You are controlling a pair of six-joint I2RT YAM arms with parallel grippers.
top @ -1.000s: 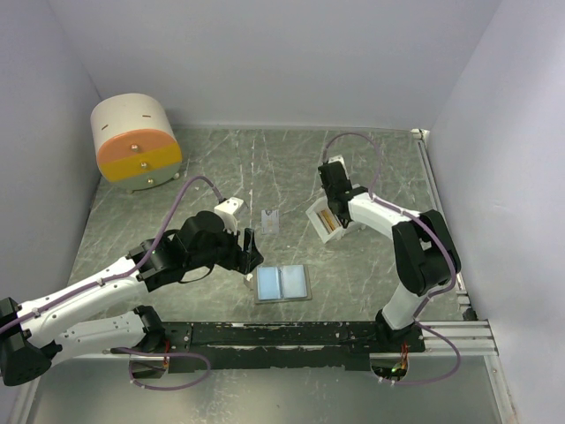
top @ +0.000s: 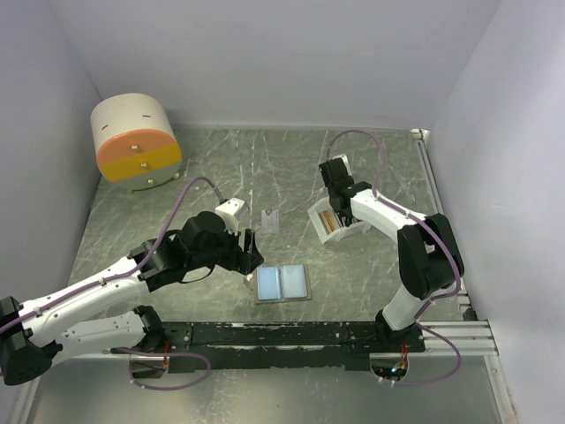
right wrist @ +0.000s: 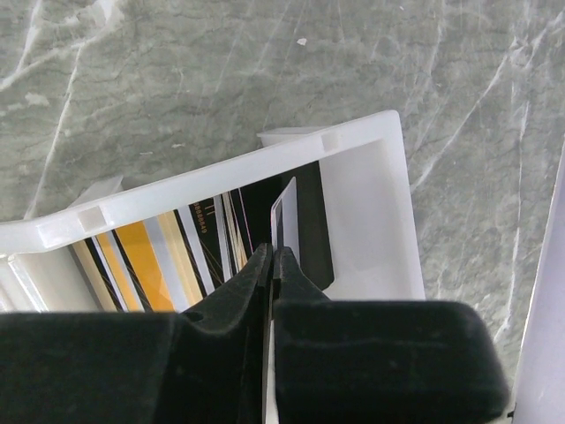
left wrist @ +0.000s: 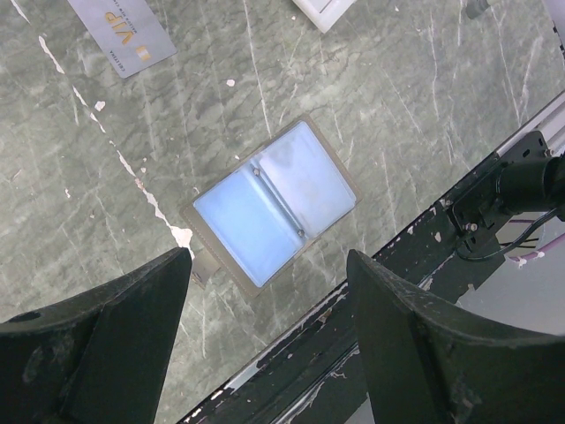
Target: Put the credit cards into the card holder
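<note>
The white card holder (top: 321, 228) sits right of the table's middle under my right gripper. In the right wrist view its rim (right wrist: 208, 176) frames a row of cards (right wrist: 154, 256); a thin upright card edge (right wrist: 287, 212) shows at my right gripper, which is shut; whether it grips that card is unclear. A grey VIP card (left wrist: 125, 35) lies flat left of the holder. My left gripper (top: 249, 252) hangs open and empty above the table, near a blue two-panel item (left wrist: 250, 221) on a grey base.
A rounded cabinet (top: 137, 168) with coloured drawers stands at the back left. Walls bound the back and sides. The table between the cabinet and holder is largely bare around the loose card.
My right arm has shifted slightly right and toward the front compared with a second ago. The left arm is still.
</note>
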